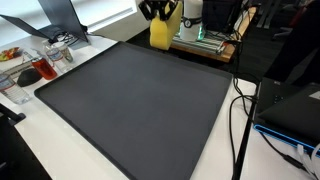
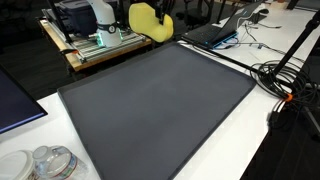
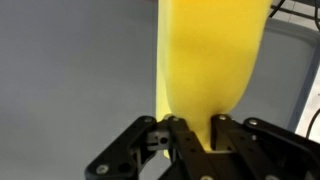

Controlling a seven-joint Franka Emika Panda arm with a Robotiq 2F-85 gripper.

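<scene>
A yellow cloth-like piece (image 1: 164, 30) hangs in the air near the far edge of the dark mat (image 1: 130, 105) in exterior view 1. The same yellow piece (image 2: 150, 22) appears curved in exterior view 2, clear of the mat's surface. In the wrist view my gripper is shut on the yellow piece (image 3: 212, 60), which spreads up from between the dark fingers and covers much of the picture. Exterior view 1 shows only a small dark part of the gripper at the top edge.
Several jars and bottles (image 1: 45, 68) stand to the mat's left. Black cables (image 1: 238, 110) run along its right side, near a black laptop. The mat itself is bare.
</scene>
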